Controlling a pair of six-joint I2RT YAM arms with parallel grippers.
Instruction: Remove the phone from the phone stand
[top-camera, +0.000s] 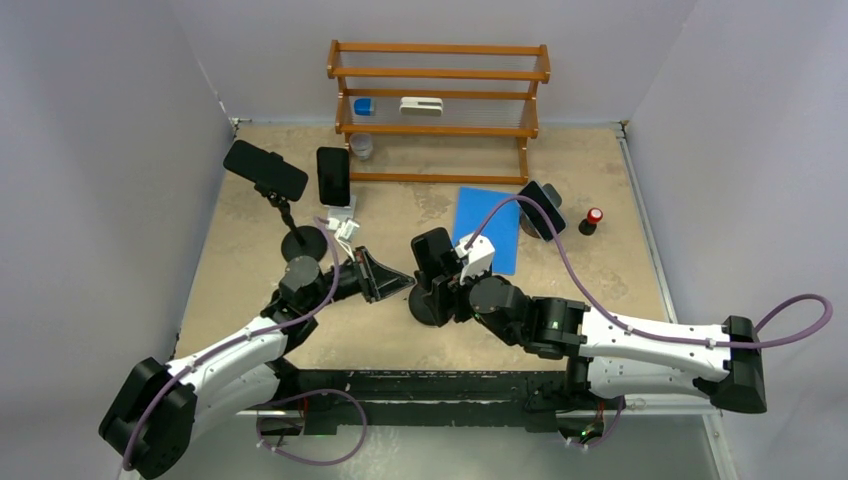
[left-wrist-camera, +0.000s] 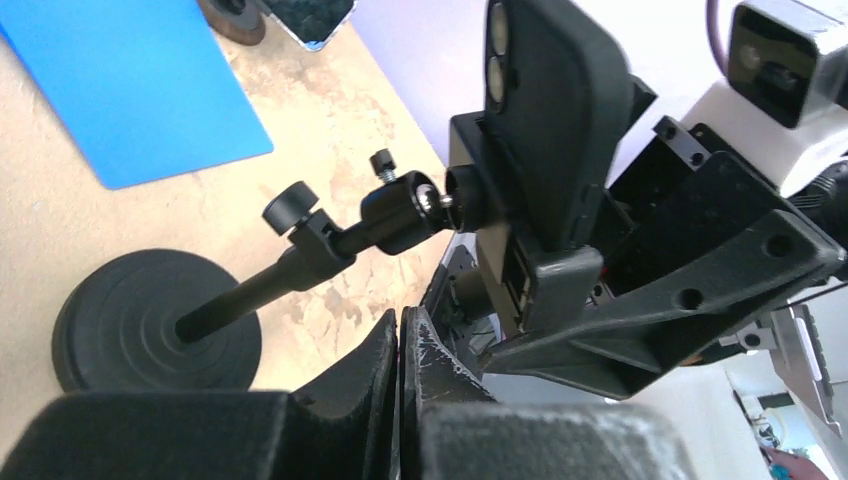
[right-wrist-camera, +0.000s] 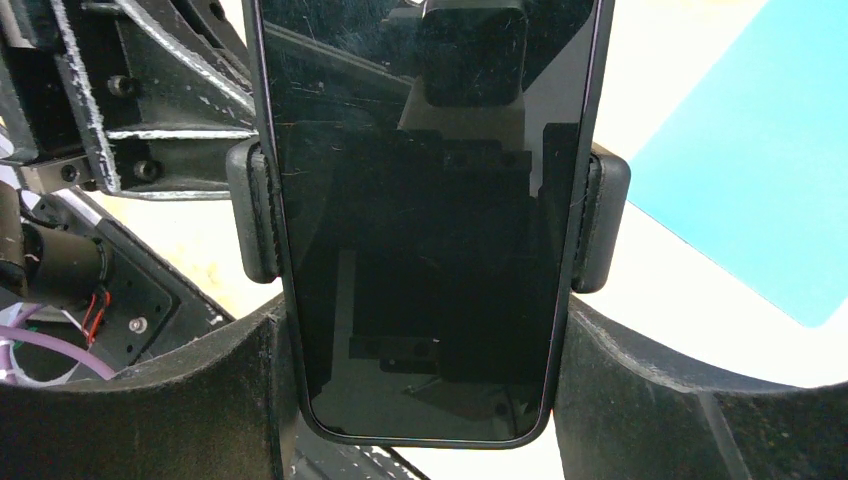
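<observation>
A black phone (top-camera: 431, 250) is held upright in the clamp of a phone stand with a round black base (left-wrist-camera: 110, 320), at the middle of the table. My right gripper is around the phone's lower end, its fingers at both long sides, below the clamp's pads; in the left wrist view it appears behind and under the phone. My left gripper is shut with nothing between its fingers, just left of the stand and pointing toward it.
A phone on a tall stand (top-camera: 265, 170) and another phone (top-camera: 333, 175) stand at the left back. A wooden rack (top-camera: 437, 130) is at the back. A blue mat (top-camera: 485, 220), another phone stand (top-camera: 542, 210) and a small bottle (top-camera: 590, 222) lie to the right.
</observation>
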